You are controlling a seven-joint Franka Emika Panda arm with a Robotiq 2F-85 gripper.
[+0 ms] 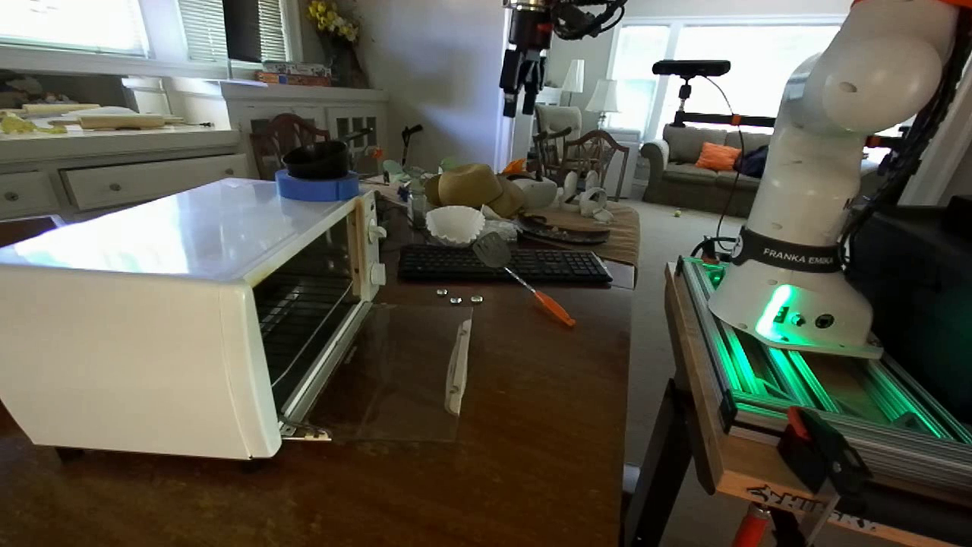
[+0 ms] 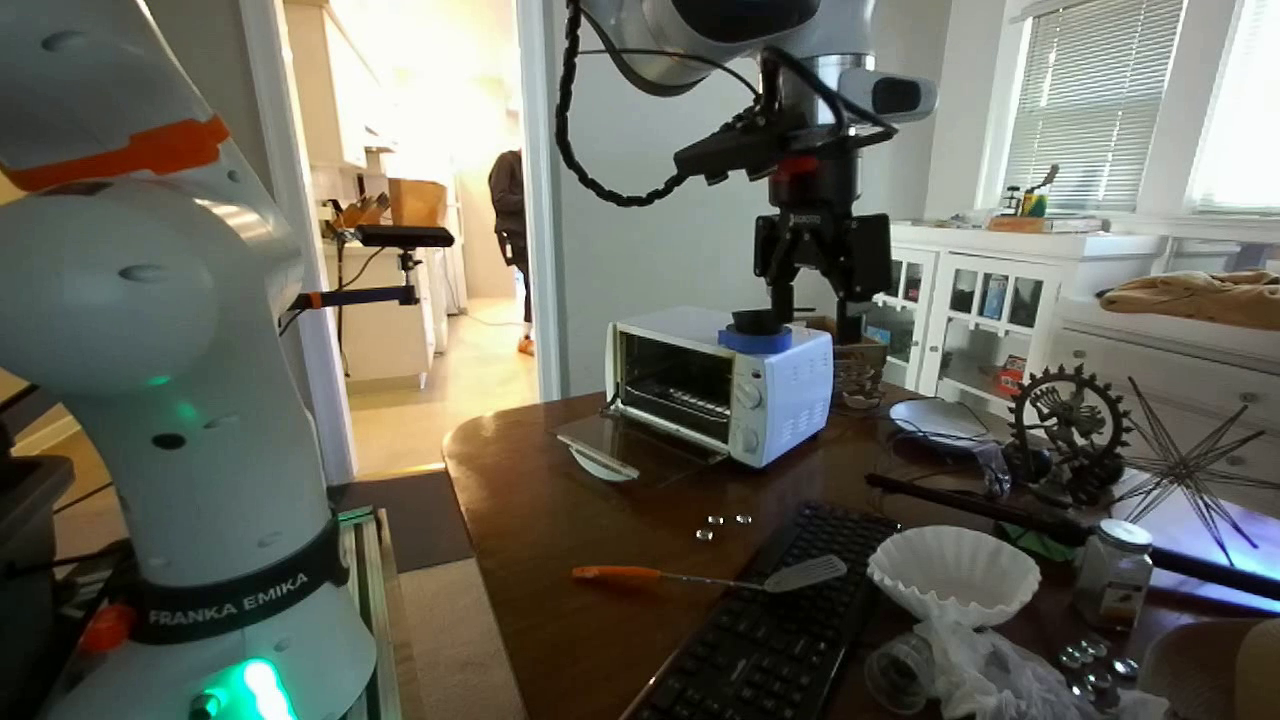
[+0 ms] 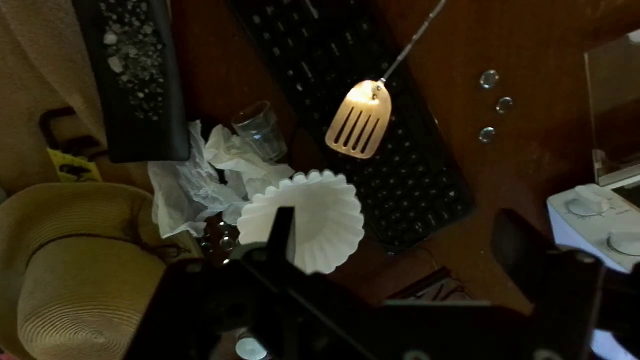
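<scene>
High above the table, my gripper [image 2: 818, 322] points down with its two fingers spread and nothing between them. The wrist view puts it over the keyboard side of the table, with a white fluted bowl [image 3: 312, 222] partly behind one finger. A slotted spatula [image 3: 360, 120] rests its metal head on the black keyboard [image 3: 414, 180]; its orange handle [image 2: 615, 572] lies on the bare wood. The white toaster oven [image 1: 127, 346] stands with its glass door [image 1: 401, 383] folded down. On its top sit a blue ring [image 1: 318, 187] and a black bowl [image 1: 316, 160].
Three small glass gems [image 1: 458, 297] lie between keyboard and oven door. A straw hat [image 3: 90, 288], crumpled plastic [image 3: 192, 186], a clear cup [image 3: 261, 132] and a dark tray [image 3: 135, 78] crowd the table beyond the bowl. The wood [image 1: 538, 437] near the front edge is clear.
</scene>
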